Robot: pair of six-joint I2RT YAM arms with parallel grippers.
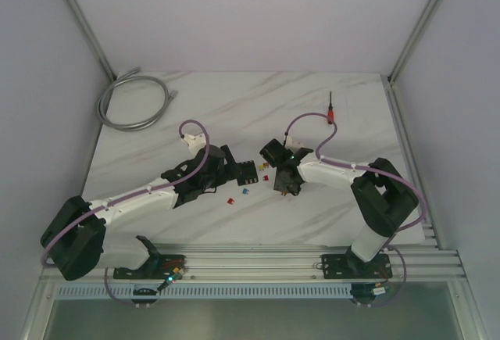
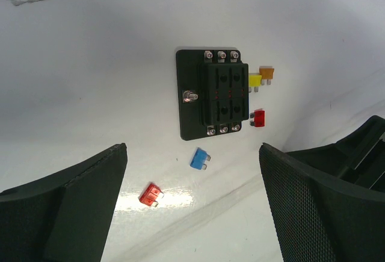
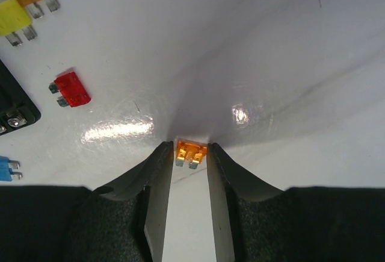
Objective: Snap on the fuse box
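The black fuse box [image 2: 210, 93] lies on the marble table, with small metal studs along its edges. My left gripper hangs open to its left in the top view, nothing between its fingers. My right gripper is low over the table right of the box, shut on an orange fuse [image 3: 190, 152]. Around the box lie a yellow fuse [image 2: 254, 79], a second orange fuse [image 2: 266, 72], a red fuse [image 2: 259, 118], a blue fuse [image 2: 199, 159] and another red fuse [image 2: 150, 194].
A coiled grey hose [image 1: 137, 124] lies at the back left, and a red screwdriver [image 1: 330, 113] at the back right. The table between them and along the front is largely clear.
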